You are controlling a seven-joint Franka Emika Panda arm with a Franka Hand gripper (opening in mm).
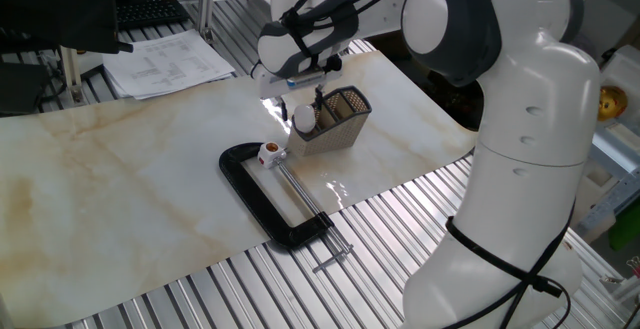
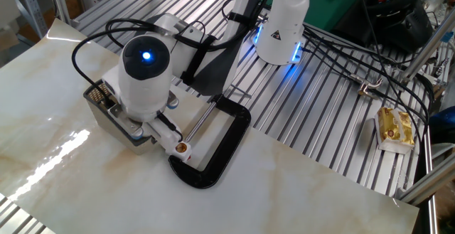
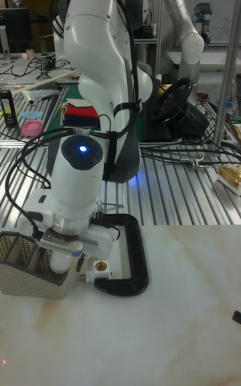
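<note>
A beige basket [image 1: 328, 137] with a dark lattice rim and several compartments stands on the marbled sheet. The rounded white object [image 1: 304, 119] sits at the basket's near-left end, its upper part showing above the rim. Directly over that end is my gripper [image 1: 303, 103], pointing down, its fingers spread to either side of the white object. In exterior view 3 the white object [image 3: 61, 262] shows just below the hand, at the basket's [image 3: 35, 282] right end. Exterior view 2 has the hand covering the fingers and much of the basket [image 2: 117, 127].
A black C-clamp [image 1: 253, 196] lies close beside the basket, with a small white block [image 1: 270, 153] at its upper end. Papers [image 1: 167, 64] lie at the back left. The marbled sheet [image 1: 110, 189] is clear on the left.
</note>
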